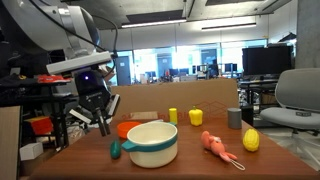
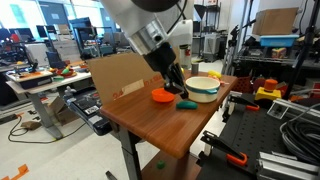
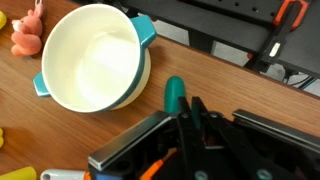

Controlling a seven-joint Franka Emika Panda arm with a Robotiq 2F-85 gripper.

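Note:
A small dark-green object (image 1: pixel 115 149) lies on the wooden table beside a deep white pot with teal handles (image 1: pixel 152 145). In the wrist view the green object (image 3: pixel 175 92) shows just beyond my fingertips, with the white pot (image 3: pixel 95 58) to its left. My gripper (image 1: pixel 104 130) is above the table, up and to the left of the green object in exterior view 1. Its two fingers are close together and nothing shows between them. The lower end of the green object is partly covered by the fingers in the wrist view.
An orange plate (image 2: pixel 162 95) lies behind the green object. Right of the pot are a pink rabbit-like toy (image 1: pixel 216 146) and a yellow lemon-like object (image 1: pixel 251 140). A yellow pepper-like object (image 1: pixel 196 117) and a grey cup (image 1: pixel 234 118) stand farther back. The table's front left is bare.

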